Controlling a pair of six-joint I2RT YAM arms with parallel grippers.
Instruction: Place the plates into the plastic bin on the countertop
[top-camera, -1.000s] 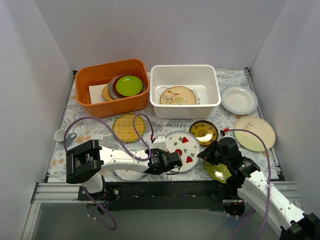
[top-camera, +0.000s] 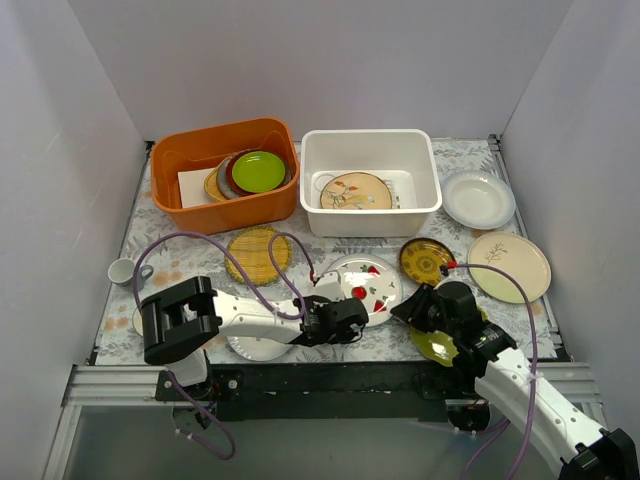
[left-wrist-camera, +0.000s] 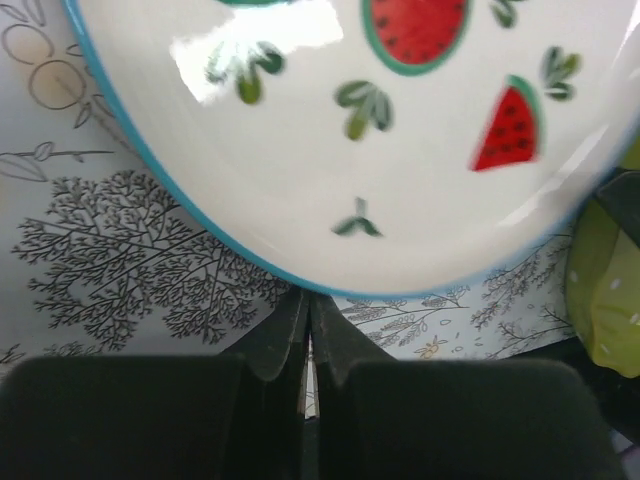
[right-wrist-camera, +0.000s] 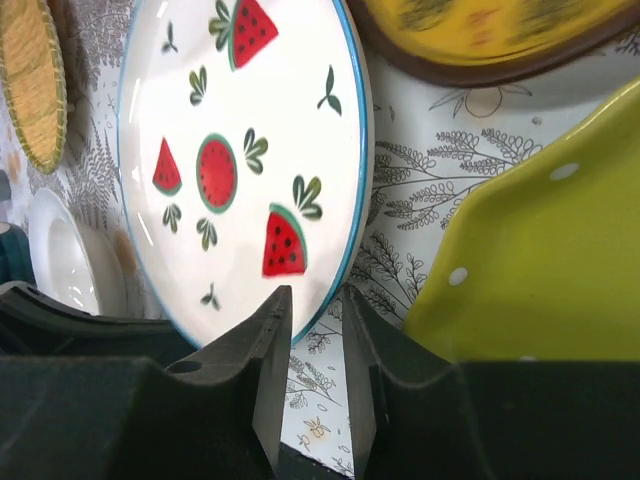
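The white plate with watermelon slices (top-camera: 375, 285) and a blue rim lies between my two grippers at the front middle. My left gripper is shut at its near rim, its tips partly hidden there; no plate edge shows clearly between them. My right gripper is part open at the same plate's right side, the blue rim passing between its fingers, one finger over the plate's face and one outside. Behind stands the white plastic bin (top-camera: 425, 205), with a floral plate (top-camera: 356, 192) inside. Beside it, the orange bin (top-camera: 180, 150) holds several plates, a green one (top-camera: 258, 172) on top.
A brown-yellow plate (top-camera: 425, 258) and a green plate (top-camera: 432, 342) crowd my right gripper. A cream plate (top-camera: 520, 265) and a white plate (top-camera: 478, 198) lie at right. A yellow plate (top-camera: 258, 255) and a white cup (top-camera: 121, 271) are on the left.
The watermelon plate has shifted slightly toward the bins. The brown-yellow plate has moved a little to the right. My right gripper has edged slightly left; the left one has barely moved.
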